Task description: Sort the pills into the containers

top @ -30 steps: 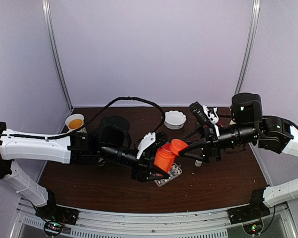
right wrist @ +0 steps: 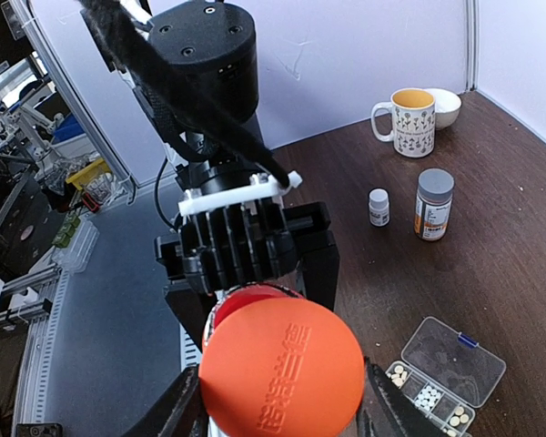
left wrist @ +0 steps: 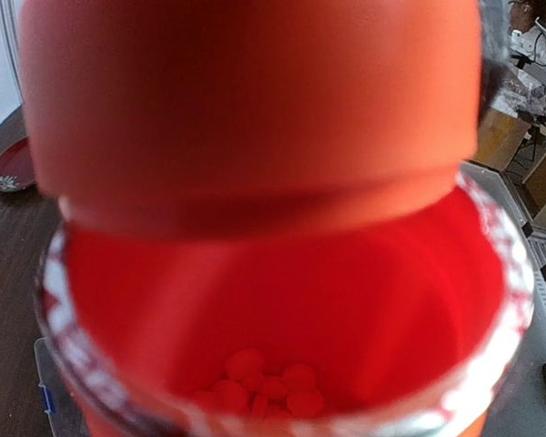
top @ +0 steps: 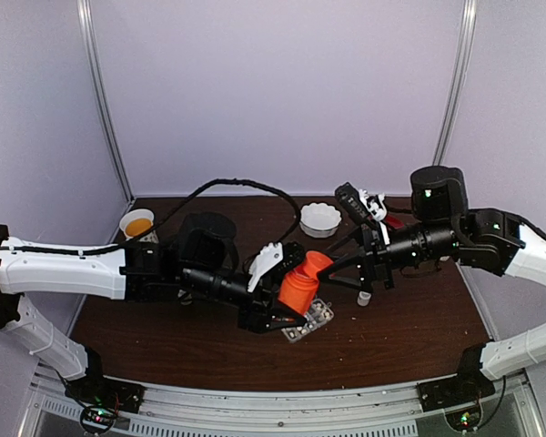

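Above the table, my left gripper (top: 289,289) is shut on an orange bottle (top: 297,297), its open mouth tilted toward the right arm. Several round pills (left wrist: 255,382) lie inside it in the left wrist view. My right gripper (top: 335,262) is shut on the orange cap (right wrist: 282,369). The cap hangs over part of the bottle's mouth, not seated on the rim (left wrist: 491,364); whether they touch, I cannot tell. Below stands a clear pill box (right wrist: 428,401), its lid (right wrist: 455,360) folded open and several pills in its compartments.
A grey-capped bottle (right wrist: 433,205) and a small white bottle (right wrist: 379,208) stand near a patterned mug (right wrist: 413,123). At the back is a white scalloped bowl (top: 320,219). Another small white-topped thing (top: 364,298) lies right of the pill box. The table's front is clear.
About a second ago the cap was slightly nearer the front and farther to the right. The right gripper has since brought it up and left to the mouth. The left arm has hardly moved.
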